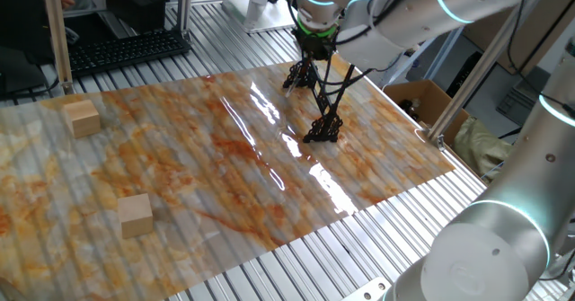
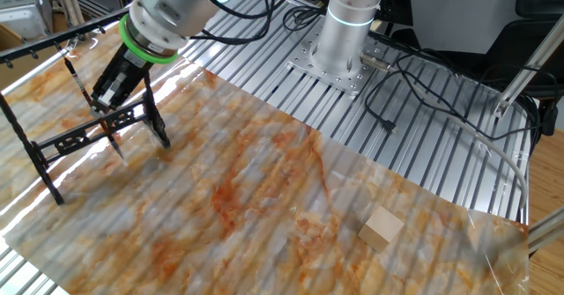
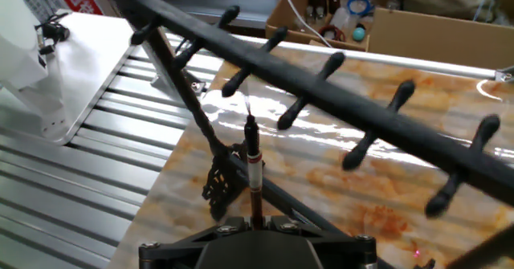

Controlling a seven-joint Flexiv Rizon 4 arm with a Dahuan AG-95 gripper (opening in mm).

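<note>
A brush (image 3: pixel 255 173) with a dark handle, a pale band and a thin pale tip points down beside a black rack (image 2: pixel 88 135). In the wrist view the rack's top bar (image 3: pixel 321 92), with several pegs, crosses the picture just above the brush tip. My gripper is at the bottom edge there, its fingers (image 3: pixel 228 226) on either side of the brush handle. Whether they press on it cannot be made out. In exterior view 2 the gripper (image 2: pixel 103 109) tilts down at the rack's crossbar; in exterior view 1 it is at the top centre, at the rack.
Two wooden cubes, the far cube (image 1: pixel 82 119) and the near cube (image 1: pixel 136 216), lie on the marbled sheet (image 1: pixel 207 220), far from the rack. A cardboard box (image 3: pixel 409 32) stands beyond the table edge. The sheet's middle is clear.
</note>
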